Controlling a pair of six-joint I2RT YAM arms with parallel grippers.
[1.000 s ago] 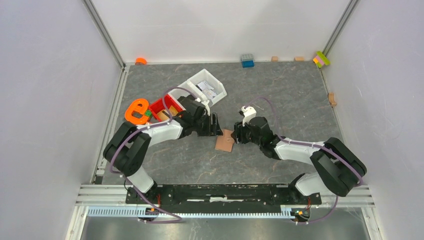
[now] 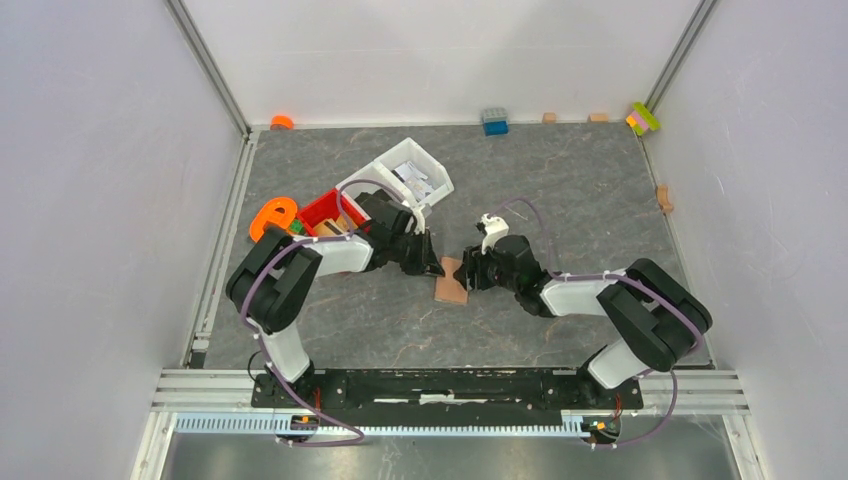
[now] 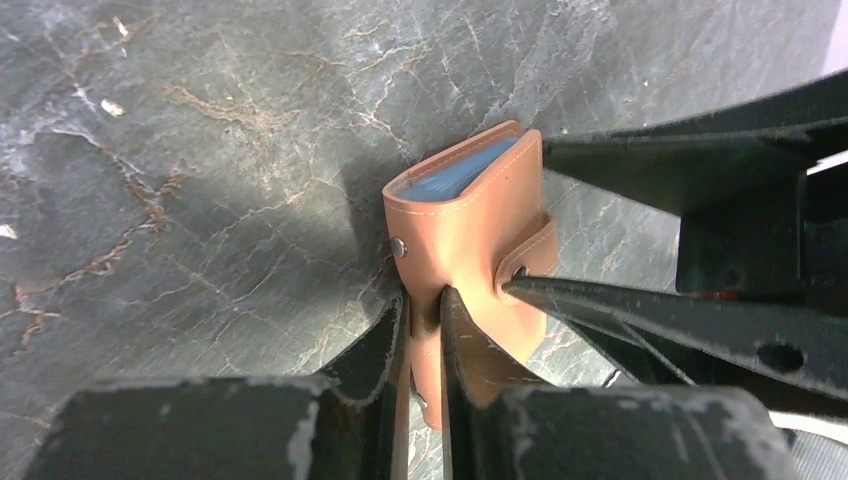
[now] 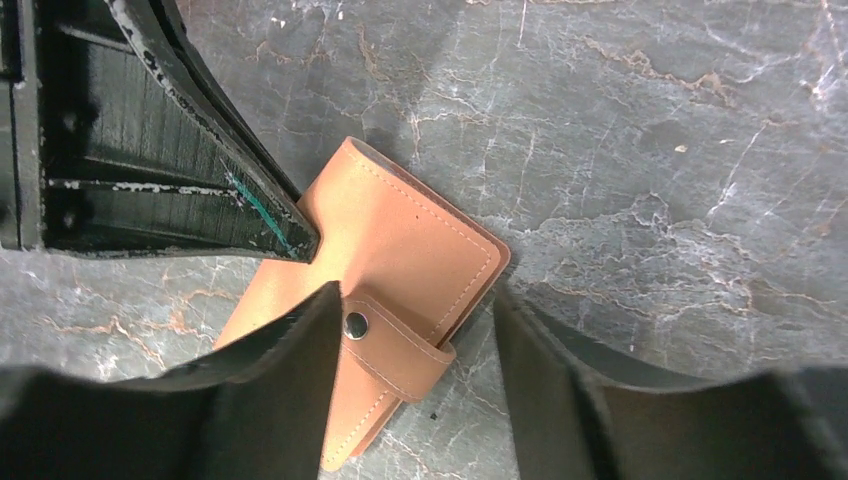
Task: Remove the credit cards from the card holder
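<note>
The tan leather card holder (image 2: 451,289) rests on the grey table between both arms. Its snap strap (image 4: 400,350) lies across one edge, and something bluish (image 3: 462,178) shows inside its open end. My left gripper is shut on the holder's side opposite the strap. Over the strap edge stands my right gripper, its fingers apart; one fingertip (image 3: 520,284) is close by the strap's metal snap, the other near the holder's far edge. Whether they touch the leather cannot be told. No separate card is visible.
White bins (image 2: 436,164) and a red bin (image 2: 319,209) stand behind the left arm, near an orange ring-shaped toy (image 2: 262,217). A blue block (image 2: 495,128) sits by the back wall. The table's front and right areas are clear.
My left gripper has closed on the holder's side, having stood open earlier. The holder has shifted and turned slightly. Both arms have moved a little; the right gripper stays beside the holder.
</note>
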